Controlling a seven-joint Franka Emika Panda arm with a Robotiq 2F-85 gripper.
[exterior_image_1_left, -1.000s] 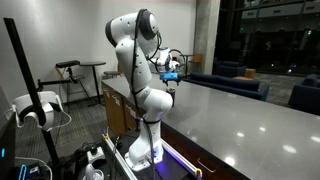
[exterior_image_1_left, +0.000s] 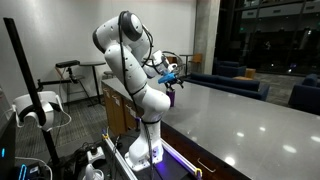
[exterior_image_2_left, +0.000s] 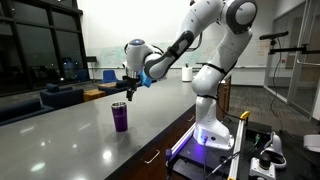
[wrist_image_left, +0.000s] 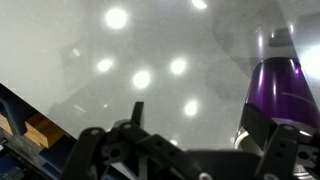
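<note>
A dark purple cup-like container (exterior_image_2_left: 120, 119) with a pale rim stands upright on the grey tabletop. My gripper is open, its fingers (wrist_image_left: 133, 122) wide apart with only bare tabletop visible between them. Along the right side of the wrist view, the shiny purple container (wrist_image_left: 282, 88) is partly covered by the right-hand finger, so contact cannot be judged there. From the second exterior view, the gripper (exterior_image_2_left: 132, 88) hangs above the container's height. The container (exterior_image_1_left: 171, 98) is small and partly hidden behind the arm in the first exterior view.
The long, glossy tabletop (exterior_image_1_left: 235, 120) is largely clear. Dark blue sofas (exterior_image_1_left: 228, 86) stand beyond it. A whiteboard (exterior_image_2_left: 292, 75) is at the back, and a blue chair stands on the floor to the left.
Over the last second the arm has come down, bringing the gripper lower and slightly to the right in the first exterior view, nearer the container. The container stays in place.
</note>
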